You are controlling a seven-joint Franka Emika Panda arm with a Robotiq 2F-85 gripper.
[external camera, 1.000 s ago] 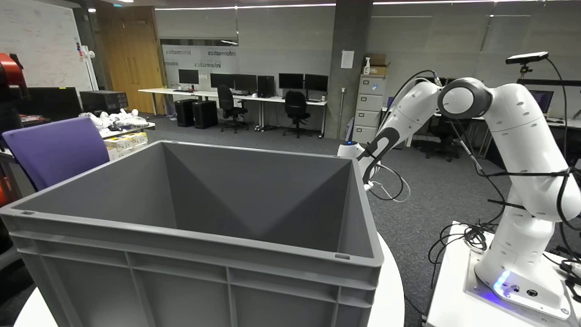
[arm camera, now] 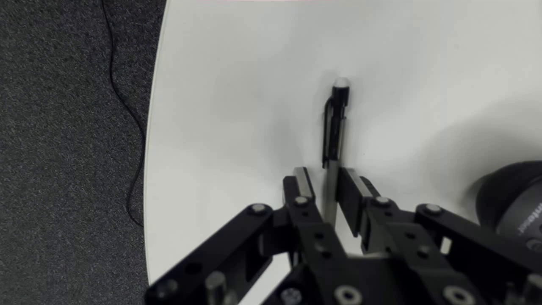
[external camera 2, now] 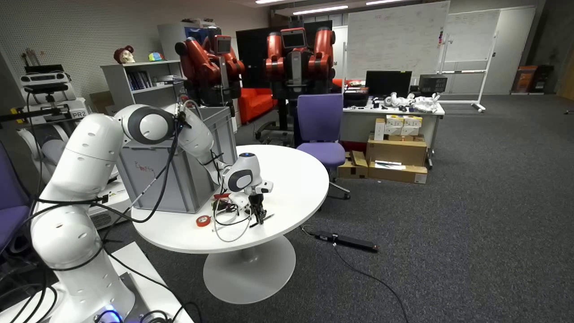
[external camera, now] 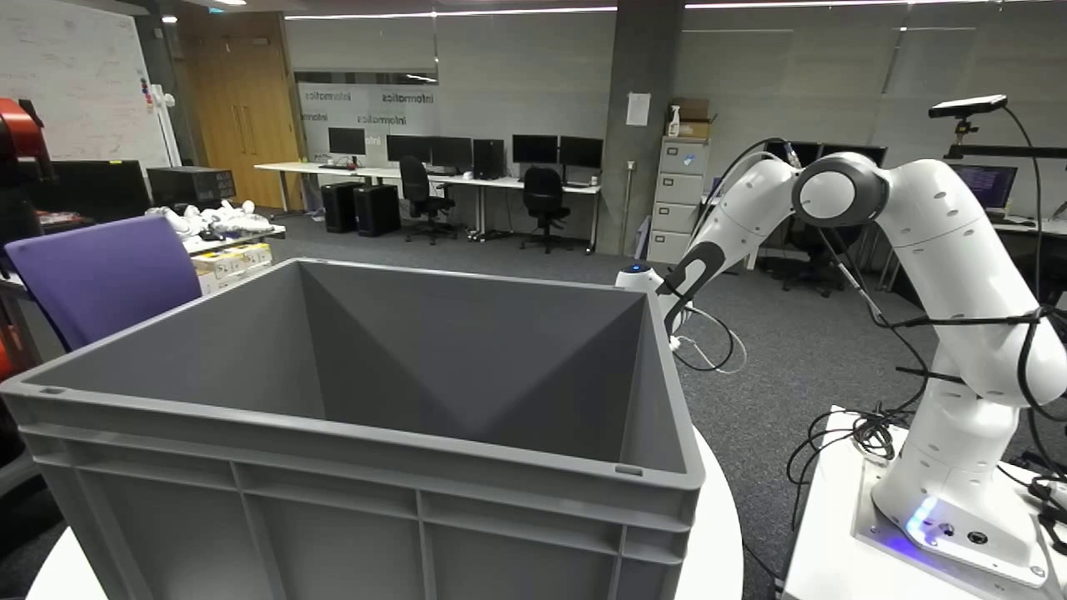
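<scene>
A slim pen (arm camera: 334,124), black at its clip end and grey along its barrel, lies on the white round table (arm camera: 218,127) in the wrist view. My gripper is low over it, fingers part open around the barrel. A gap shows between the left finger and the pen; the right finger (arm camera: 355,184) looks very near or touching it. In exterior view 2 the gripper (external camera 2: 261,218) points down close to the table's front edge. The bin hides its fingers in exterior view 1.
A large empty grey bin (external camera: 350,425) stands on the table. A red tape roll (external camera 2: 203,220) lies near my gripper, as do a red-handled item (external camera 2: 221,196) and loose cables. A dark round object (arm camera: 515,203) sits at the wrist view's right edge. The table's far side is clear.
In exterior view 1 the arm has sunk slightly, and its wrist has shifted a little to the left. The bin has not moved.
</scene>
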